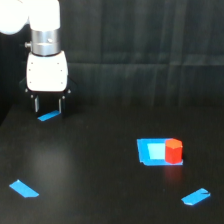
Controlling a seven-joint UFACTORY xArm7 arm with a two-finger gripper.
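Observation:
At the upper left, the white arm reaches down with my gripper (48, 106) at its end. Its two dark fingers stand apart, and nothing shows held between them. A small blue strip (48, 116) lies on the table just below or behind the fingertips; the exact distance cannot be told. Far from the gripper, on the right side, a red block (173, 151) sits at the right part of a blue square (146, 160) with a paler centre.
Another blue strip (24, 188) lies at the front left, and a further blue piece (196, 197) at the front right. The dark table (100, 180) is bare across its middle. A black curtain (130, 50) hangs behind.

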